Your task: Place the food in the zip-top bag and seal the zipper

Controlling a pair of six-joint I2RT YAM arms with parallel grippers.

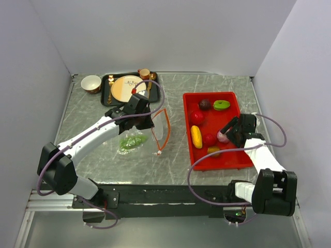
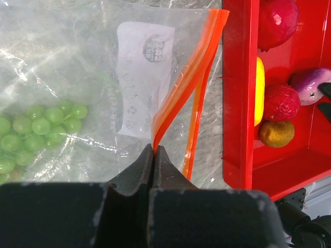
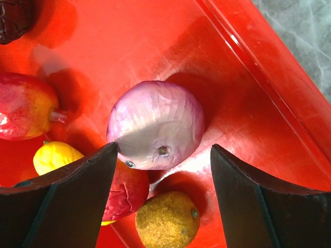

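A clear zip top bag with an orange zipper lies on the counter, its mouth spread apart toward the red tray. Green grapes are inside it. My left gripper is shut at the bag's near zipper edge, where the thin film meets its fingertips. Over the tray, my right gripper stands part open above a purple onion, one finger close to the onion's left side and the other apart from it on the right. Whether the left finger touches the onion I cannot tell.
The red tray also holds a yellow banana-shaped item, a pomegranate, a red fruit, a brown fruit, a dark fruit and a green pepper. A dish tray and a white bowl stand at the back left.
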